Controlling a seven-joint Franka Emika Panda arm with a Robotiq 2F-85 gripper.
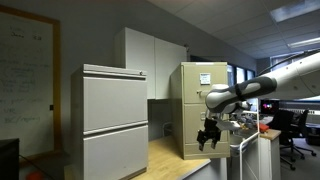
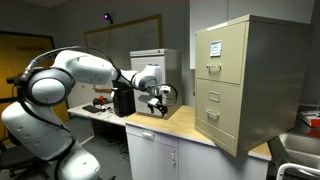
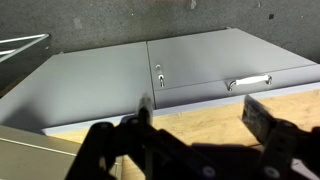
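Note:
My open gripper has its two black fingers spread wide at the bottom of the wrist view, with nothing between them. Under them lie the wooden counter top and the front of a grey base cabinet, which has two white handles. In exterior view 1 the gripper hangs above the counter, in front of the beige filing cabinet. Exterior view 2 shows the gripper over the counter's front edge, between that tan filing cabinet and a grey cabinet.
A white two-drawer cabinet stands on the counter at left in exterior view 1. White wall cupboards hang behind. The counter between the two standing cabinets looks bare. A sink is at the far right.

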